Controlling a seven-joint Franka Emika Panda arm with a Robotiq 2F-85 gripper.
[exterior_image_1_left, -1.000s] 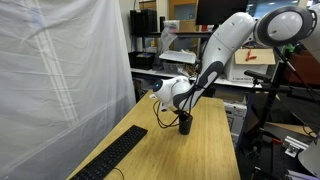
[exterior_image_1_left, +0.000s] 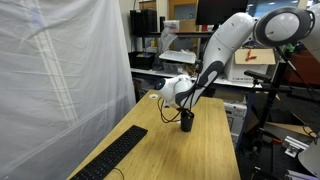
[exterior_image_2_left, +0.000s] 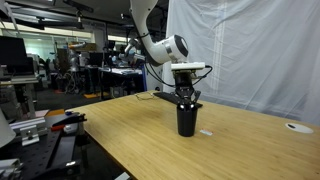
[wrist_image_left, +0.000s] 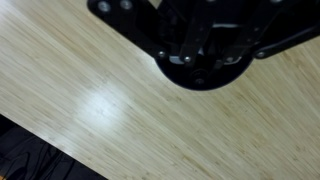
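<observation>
A dark, upright cylindrical cup (exterior_image_1_left: 187, 124) is over the right part of the wooden table in exterior view 1. In exterior view 2 the same black cup (exterior_image_2_left: 187, 122) appears near the middle. My gripper (exterior_image_2_left: 188, 100) is at its top, shut on a thin object inside it. From the wrist view, the cup's dark rounded edge (wrist_image_left: 200, 86) shows beneath my dark fingers (wrist_image_left: 130, 22), and its inside is hidden. Whether its base touches the table cannot be told.
A black keyboard (exterior_image_1_left: 110, 152) lies along the table's left side. In exterior view 2 a white disc (exterior_image_2_left: 299, 128) and a small white scrap (exterior_image_2_left: 206, 132) rest on the wood. The table's front (exterior_image_1_left: 165, 160) is clear.
My gripper and the dark cup have shifted slightly to the right in exterior view 1 over the last second. The keyboard has stayed put.
</observation>
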